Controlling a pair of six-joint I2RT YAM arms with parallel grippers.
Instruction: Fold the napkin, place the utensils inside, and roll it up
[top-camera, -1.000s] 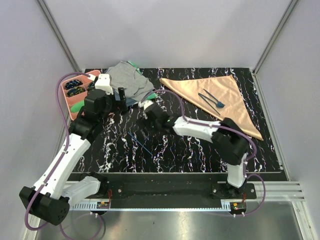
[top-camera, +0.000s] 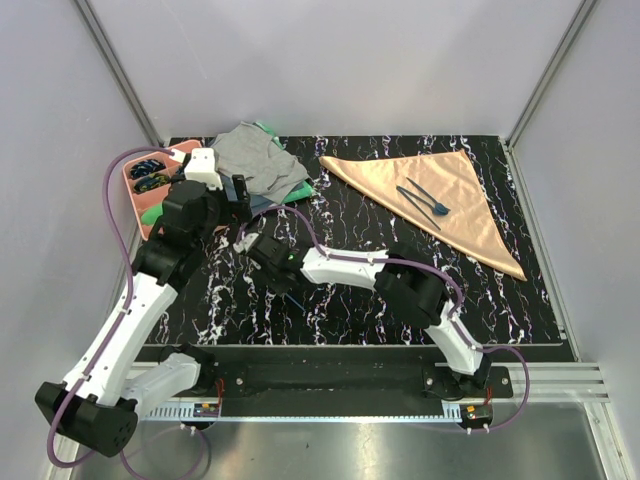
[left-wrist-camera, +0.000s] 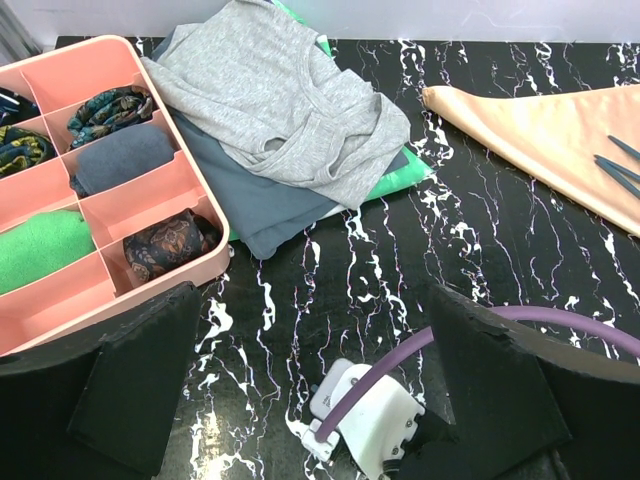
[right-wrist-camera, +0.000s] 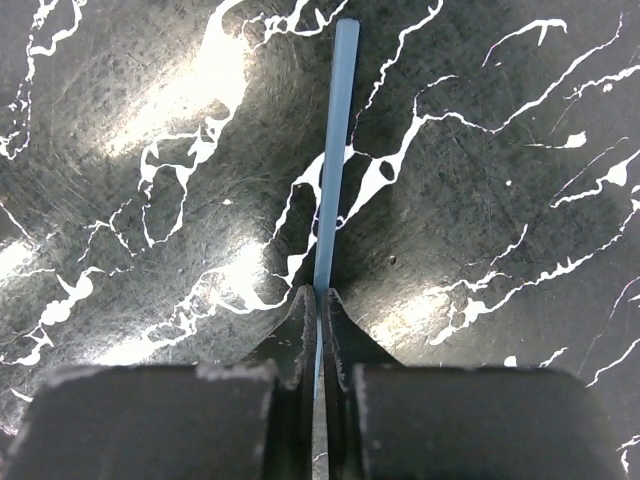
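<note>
A thin blue chopstick (right-wrist-camera: 338, 120) lies on the black marble table, with my right gripper shut right over it, its fingertips meeting on the stick. The peach napkin (top-camera: 450, 190) lies spread at the back right, with blue utensils (top-camera: 436, 205) on it, a spoon among them. My left gripper (top-camera: 237, 192) hangs above the table's left side with its fingers wide apart and nothing between them.
A pink divided box (left-wrist-camera: 105, 215) of rolled cloths stands at the far left, beside a pile of folded grey shirts (left-wrist-camera: 280, 110) and green cloth. The table's right front is clear around the right arm.
My right gripper has come left and toward the front, onto the chopstick. The left arm is nearly still.
</note>
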